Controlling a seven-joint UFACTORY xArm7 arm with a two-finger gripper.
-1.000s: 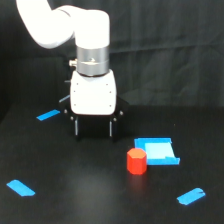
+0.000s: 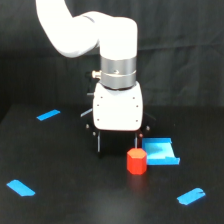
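Observation:
A small red block point(image 2: 137, 161) with a many-sided face stands on the dark table, just in front of the left side of a blue-edged tray point(image 2: 175, 161) with a pale inside. My gripper point(image 2: 118, 146) hangs from the white arm, its two thin dark fingers spread wide, and nothing shows between them. The block is to the right of the gap between the fingers. In the image, the right finger comes down just above and behind the block; whether they touch I cannot tell.
Strips of blue tape lie on the table: one at the back left point(image 2: 48, 115), another at the front left point(image 2: 20, 188), a third at the front right point(image 2: 191, 196). Bare dark table fills the left and the front. A dark curtain point(image 2: 180, 55) hangs behind.
My gripper has moved right and come lower in the image, from left of the block to beside it. Block and tray have stayed put. The fingers remain spread.

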